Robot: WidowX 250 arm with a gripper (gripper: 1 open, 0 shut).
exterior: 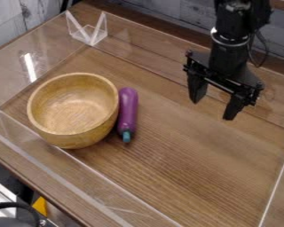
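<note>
The black robot arm reaches down from the upper right, its open gripper (216, 94) hanging over the right half of the wooden table with nothing seen between its fingers. To the left, a purple cylinder with a teal tip (128, 112) lies lengthwise beside a round tan bowl (70, 135), apart from the gripper.
A clear V-shaped holder (89, 28) stands at the back left. The wooden surface (198, 173) is clear through the middle and front right. Dark items with a bit of yellow sit beyond the lower left edge.
</note>
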